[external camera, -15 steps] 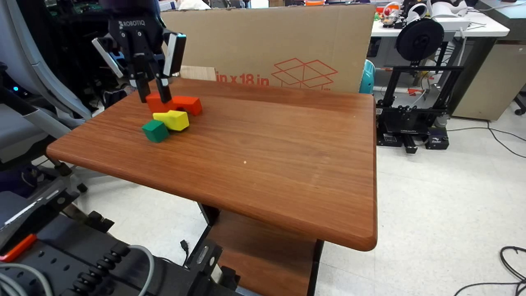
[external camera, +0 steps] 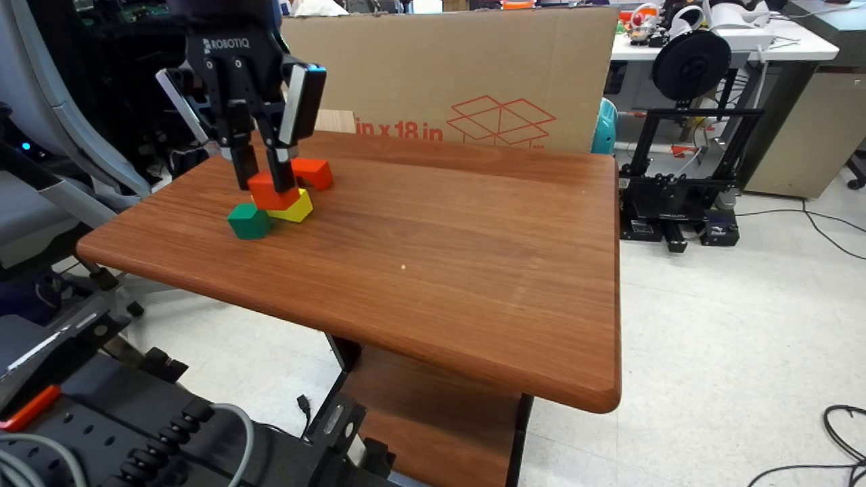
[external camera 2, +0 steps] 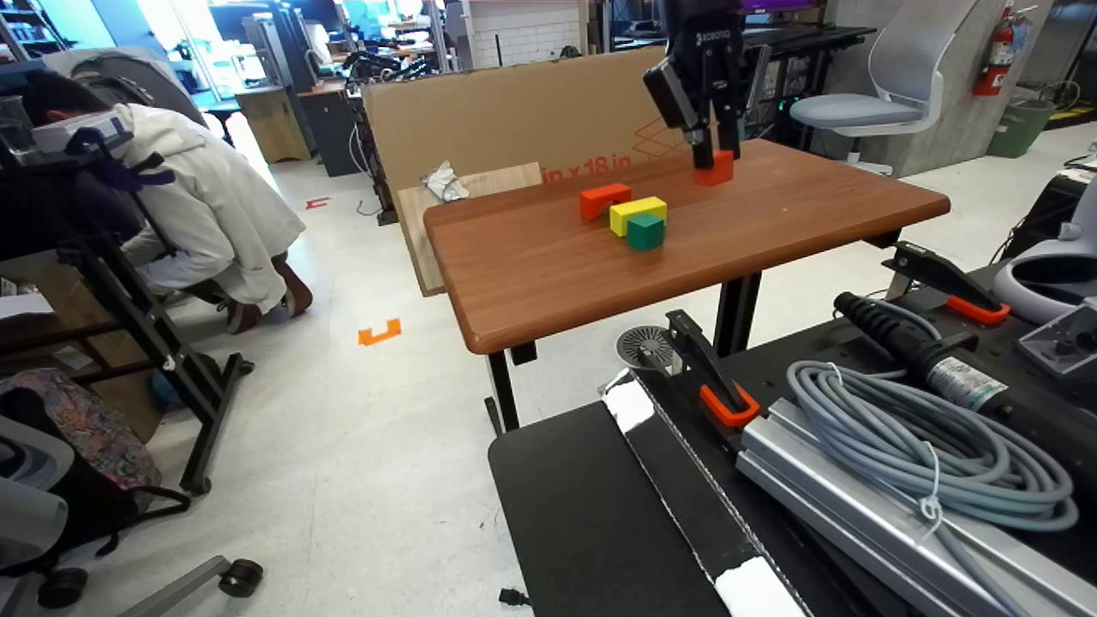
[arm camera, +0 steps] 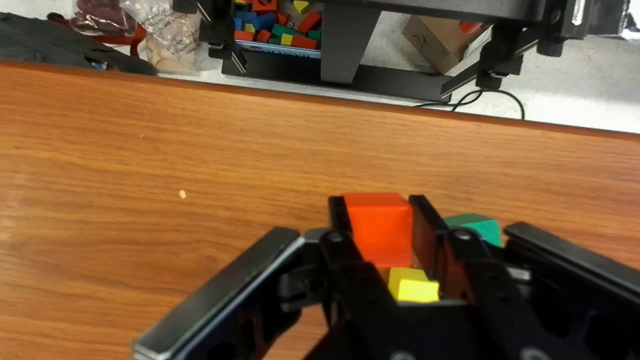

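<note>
My gripper (external camera: 264, 177) is shut on a red-orange block (external camera: 272, 195), and its fingers press on two opposite sides. In the wrist view the same block (arm camera: 381, 225) fills the space between the fingertips. A green block (external camera: 249, 222) lies just in front on the table, and a yellow block (external camera: 298, 208) is partly hidden behind the held one. Farther back lies an orange arch-like block (external camera: 314, 173). From exterior view 2, the held block (external camera 2: 714, 170) appears to the right of the yellow block (external camera 2: 638, 214), with a gap between. Whether it touches the tabletop, I cannot tell.
The wooden table (external camera: 454, 260) is bare across its middle and right. A large cardboard sheet (external camera: 454, 73) stands along the back edge. Beyond the table edge in the wrist view, a bin of coloured blocks (arm camera: 282, 27) is visible.
My gripper has come forward and slightly right in exterior view 1, carrying the red-orange block, which now covers part of the yellow one. The green block appears slightly shifted left and turned.
</note>
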